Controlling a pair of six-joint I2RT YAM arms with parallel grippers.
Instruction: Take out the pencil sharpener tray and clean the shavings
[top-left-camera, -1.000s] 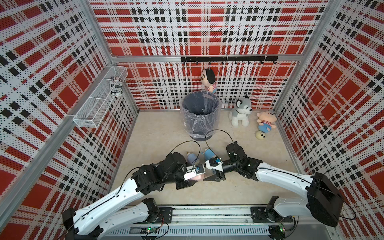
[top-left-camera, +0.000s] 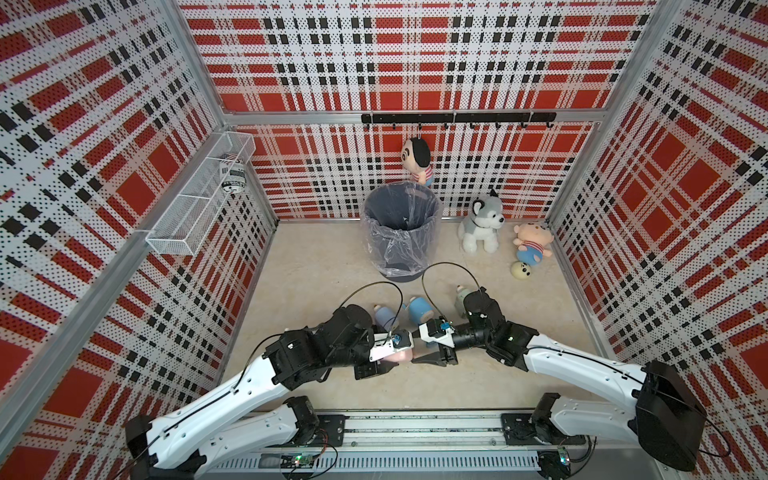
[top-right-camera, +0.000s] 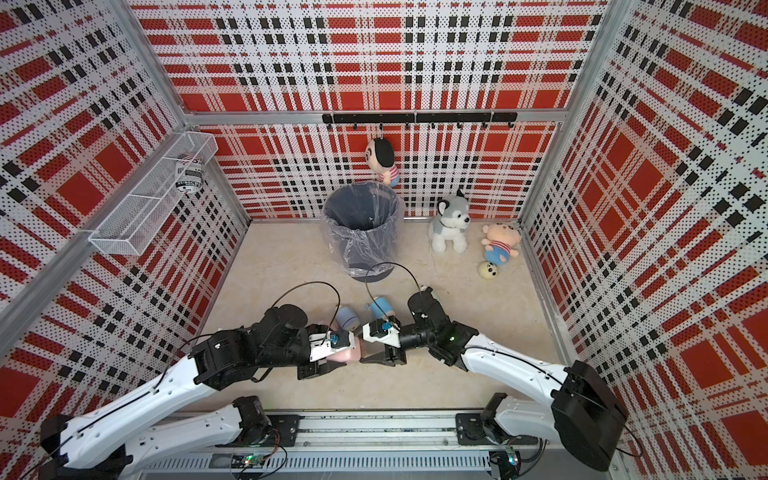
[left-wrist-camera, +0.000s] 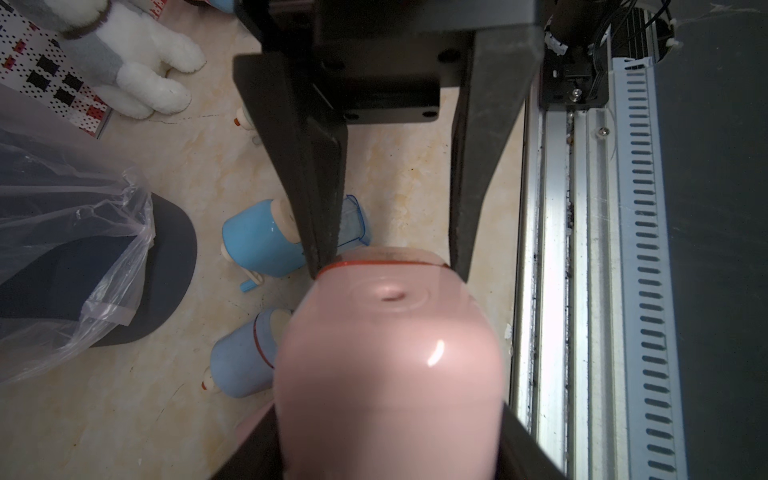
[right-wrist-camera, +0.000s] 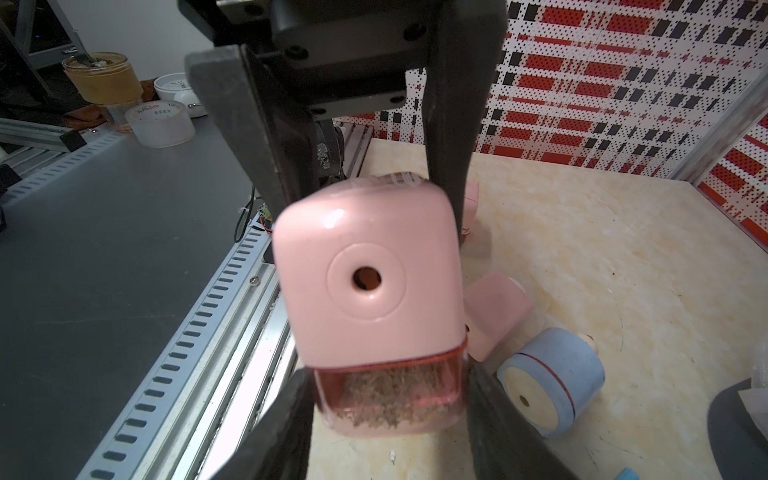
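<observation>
My left gripper is shut on the pink pencil sharpener, held above the table with its holed face toward the right arm. Low on that face, below a red line, sits the clear shavings tray, with brownish shavings inside. Opposite, my right gripper is part open, its fingers on either side of the tray end. Whether they touch it I cannot tell. In the top left view, both grippers meet nearly tip to tip over the front of the table.
A bin with a clear liner stands behind the arms. A light-blue sharpener, a grey-blue one and another pink piece lie on the table. A husky toy and a pig toy sit back right.
My right gripper and arm have shifted slightly rightward and toward the front. The left arm is nearly still, the pink sharpener staying in its gripper.
</observation>
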